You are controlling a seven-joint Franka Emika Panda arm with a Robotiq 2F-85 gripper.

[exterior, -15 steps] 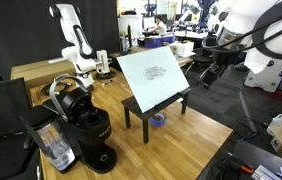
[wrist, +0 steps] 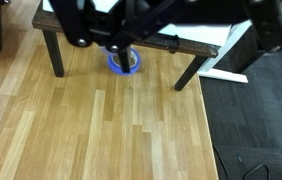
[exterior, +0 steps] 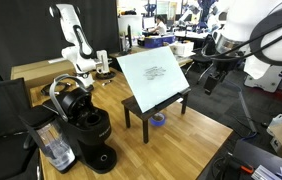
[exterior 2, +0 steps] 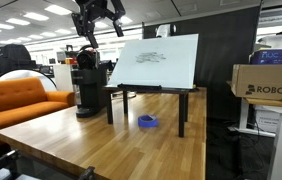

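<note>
A blue ring-shaped roll [exterior: 158,120] lies on the wooden table under the front of a small dark stand [exterior: 145,125]. In the second exterior view the same roll [exterior 2: 147,121] sits between the stand's legs. A white board [exterior 2: 159,62] with faint dark marks leans tilted on top of the stand. My gripper [exterior: 227,85] hangs in the air to the right of the board, above the table, its fingers spread apart with nothing between them. From the wrist, the blue roll [wrist: 112,66] shows near the top, partly hidden behind dark gripper parts.
A black coffee machine [exterior: 84,125] stands at the table's left side. Another white arm [exterior: 74,40] is at the back. Bare wooden table [wrist: 121,135] lies in front of the stand. A cardboard box [exterior 2: 266,81] rests on a separate desk to the right.
My gripper has shifted slightly beside the board and remains spread. The roll, the board and the stand look unmoved.
</note>
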